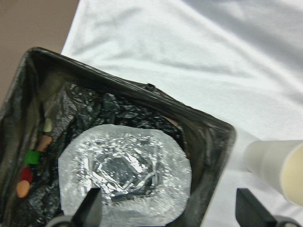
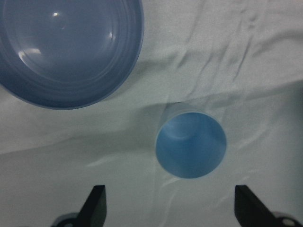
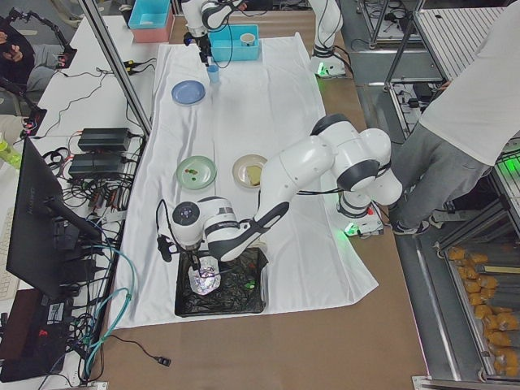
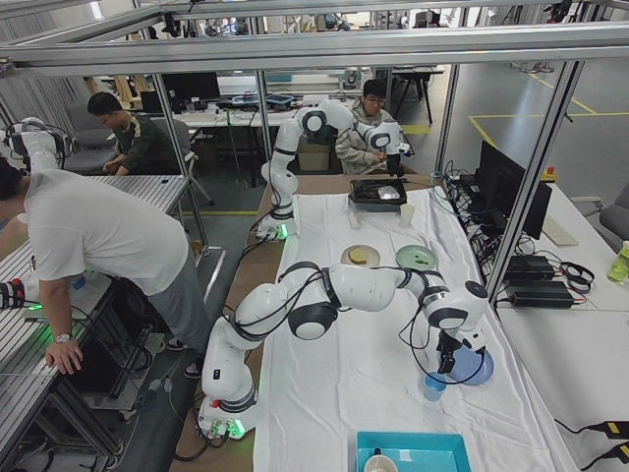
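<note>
My left gripper is open over a black lined bin (image 1: 120,94), which holds a shiny crumpled bag (image 1: 123,175) and small coloured pieces; a white cup (image 1: 270,161) stands beside it. My right gripper is open above a blue cup (image 2: 189,146), with a blue plate (image 2: 66,47) beside it.
A green plate (image 3: 187,172) and a beige plate (image 3: 242,175) with a yellow item lie on the white cloth between the arms. A blue bin (image 4: 413,447) with a cup is at the far end. A person stands beside the table.
</note>
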